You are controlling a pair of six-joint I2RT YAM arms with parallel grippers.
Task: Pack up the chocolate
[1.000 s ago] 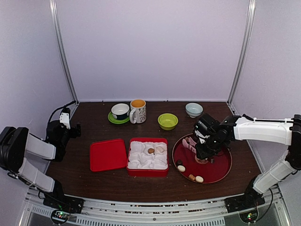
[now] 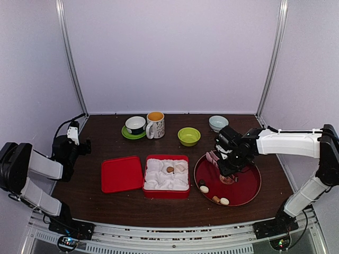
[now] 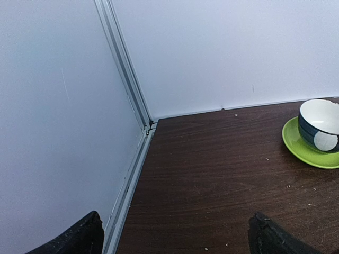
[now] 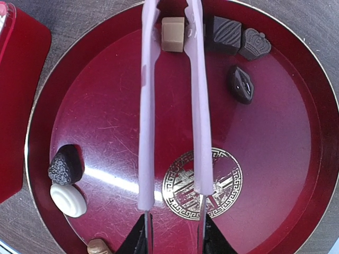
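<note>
A red round plate [image 2: 249, 188] holds several chocolates, among them a tan square [image 4: 172, 39], dark pieces [image 4: 65, 165] and a white oval [image 4: 68, 200]. My right gripper [image 2: 222, 161] is over the plate, holding pink tongs [image 4: 147, 132] whose tips lie either side of the tan square; whether they touch it is unclear. The red box [image 2: 165, 193], lined with white wrappers, has one brown piece [image 2: 170, 169] inside. My left gripper [image 2: 85, 148] stands open and empty at the table's left.
The red lid [image 2: 121, 173] lies left of the box. A mug [image 2: 155, 125], stacked bowl and saucer [image 2: 135, 125], green bowl [image 2: 189, 136] and pale bowl [image 2: 218, 123] stand at the back. The table's front strip is clear.
The right arm and gripper have shifted slightly up and left over the plate with the tongs. The left arm is unchanged.
</note>
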